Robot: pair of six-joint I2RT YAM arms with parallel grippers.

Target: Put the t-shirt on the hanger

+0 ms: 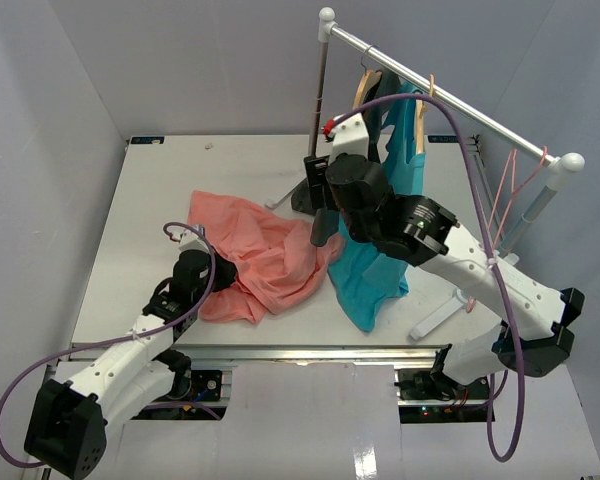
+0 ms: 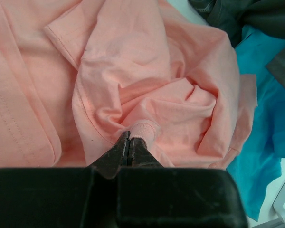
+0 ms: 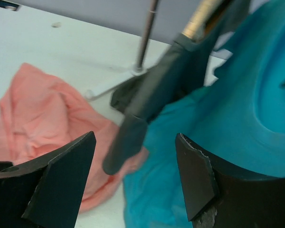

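Observation:
A crumpled salmon-pink T-shirt [image 1: 270,260] lies on the table. My left gripper is down on it, shut on a ribbed fold of the pink cloth. My right gripper [image 1: 320,175] is raised beside the hanging garments; in the right wrist view its fingers are apart, above the pink shirt and a teal garment [image 3: 242,123], with nothing seen held. A dark grey garment [image 3: 152,90] and the teal one hang on wooden hangers [image 1: 420,130] from the rail.
The white rail [image 1: 455,100] stands on the right, with pink hangers [image 1: 513,180] at its front end. Bare table [image 1: 160,160] shows at the left and back.

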